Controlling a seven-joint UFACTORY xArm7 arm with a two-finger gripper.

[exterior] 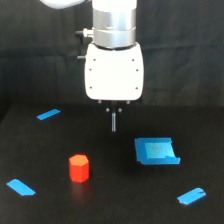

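A small orange-red block [79,169] with a six-sided top stands upright on the black table, left of centre in the camera view. To its right lies a flat blue square [157,151] with a lighter middle and a darker border; nothing rests on it. My gripper [114,123] hangs under the white hand, up and to the right of the block and left of the square, apart from both. Only a thin grey finger shape shows there, so whether my gripper is open or shut is unclear. No object is visible at its tip.
Blue tape strips lie flat at the back left [49,114], the front left [21,187] and the front right [191,196]. The dark table between them is otherwise bare. A black curtain [180,55] hangs behind.
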